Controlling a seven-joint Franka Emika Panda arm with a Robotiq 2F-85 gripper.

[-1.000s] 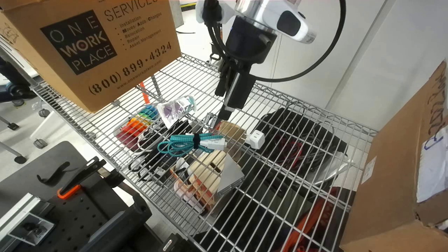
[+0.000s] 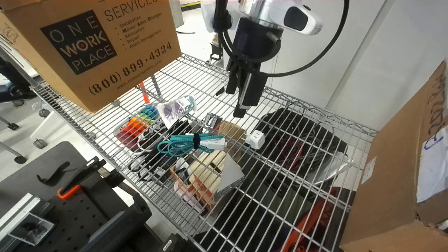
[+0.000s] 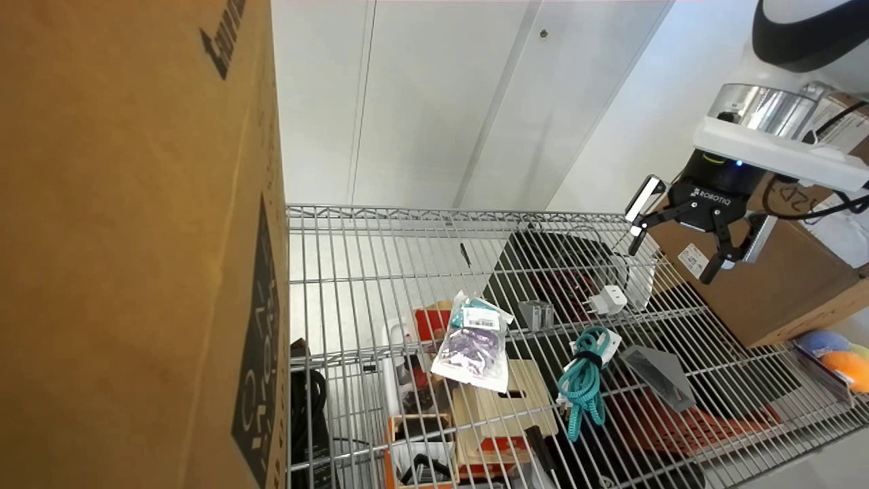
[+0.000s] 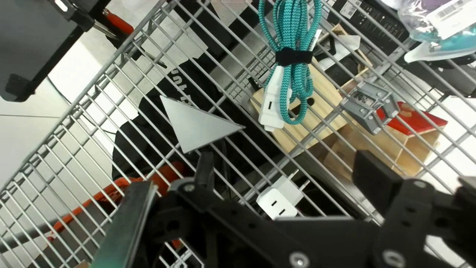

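My gripper (image 3: 670, 257) is open above the wire shelf, with nothing held between its fingers. In the wrist view a white plug adapter (image 4: 280, 197) shows beyond the gap between my fingertips, lying on the wires well below. A teal corded cable with a black strap (image 4: 292, 85) rests on the shelf beside a grey triangular piece (image 4: 198, 127). Nearby sits a small grey metal bracket (image 4: 370, 106). The plastic bag with purple and teal contents (image 3: 474, 342) lies on the wires, left of the cable in exterior view 2.
A large cardboard box (image 2: 92, 50) stands at one end of the wire shelf (image 2: 268, 205), another cardboard box (image 2: 394, 168) at the other end. Below the wires, a lower level holds wooden boxes (image 3: 505, 399) and dark bins. A black cable loops beside my arm.
In exterior view 1, my gripper has shifted right and slightly up, away from the bracket. The objects on the shelf have stayed where they were.
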